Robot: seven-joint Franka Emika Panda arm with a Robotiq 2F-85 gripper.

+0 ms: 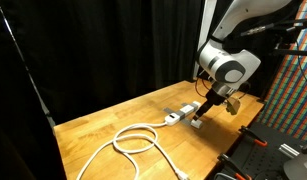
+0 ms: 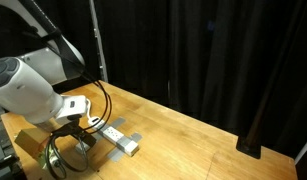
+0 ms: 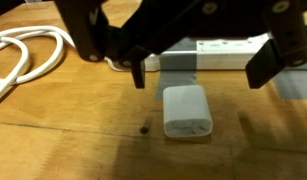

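A small white block lies on the wooden table, just in front of a white power strip in the wrist view. My gripper is open above the table, its two fingers wide apart with nothing between them. The block shows a little below the gap in that view. From exterior view 1, the block sits on the table close to the fingertips, and the power strip lies behind it. In exterior view 2 my arm covers the block, while the strip's end shows.
The strip's white cord loops across the table to the left in exterior view 1. Grey tape crosses the strip onto the wood. Black curtains stand behind. Much of the table is bare.
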